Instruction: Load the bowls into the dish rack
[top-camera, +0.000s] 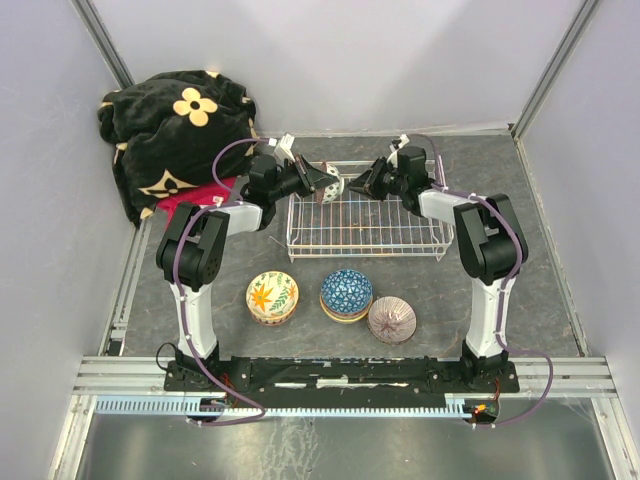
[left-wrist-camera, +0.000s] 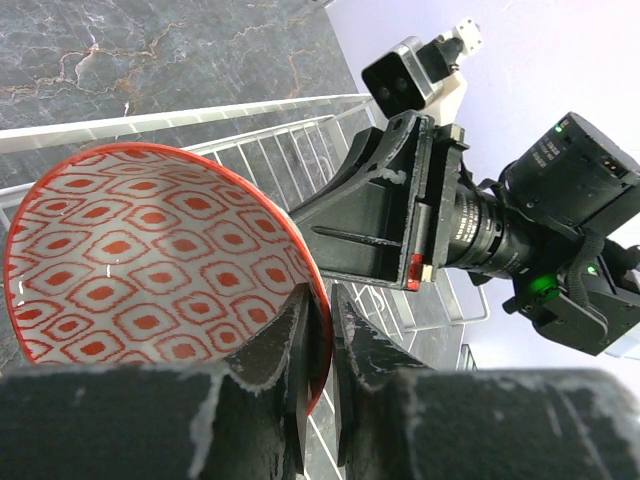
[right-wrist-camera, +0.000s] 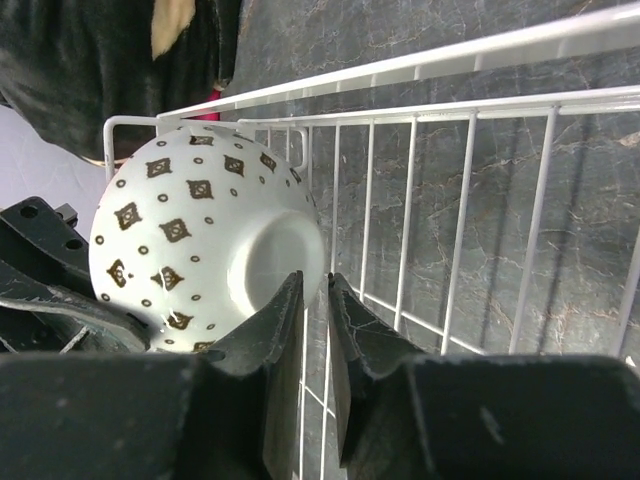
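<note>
Tilted on its side at the left part of the white dish rack (top-camera: 370, 248) is a bowl (top-camera: 333, 188), red-patterned inside (left-wrist-camera: 150, 260) and white with brown marks outside (right-wrist-camera: 190, 215). My left gripper (top-camera: 318, 180) has the bowl's rim between its fingers, seemingly shut on it. On the bowl's other side, a short distance to the right, my right gripper (top-camera: 358, 186) is slightly open over the rack, its fingertips apart with nothing between them. In front of the rack stand a floral bowl (top-camera: 272, 295), a blue bowl (top-camera: 347, 291) on another, and a brownish bowl (top-camera: 392, 320).
A black cushion (top-camera: 175, 135) with flowers and a red cloth (top-camera: 205, 193) fill the back left corner. The rack's middle and right are empty. Bare table (top-camera: 500, 180) lies right of the rack.
</note>
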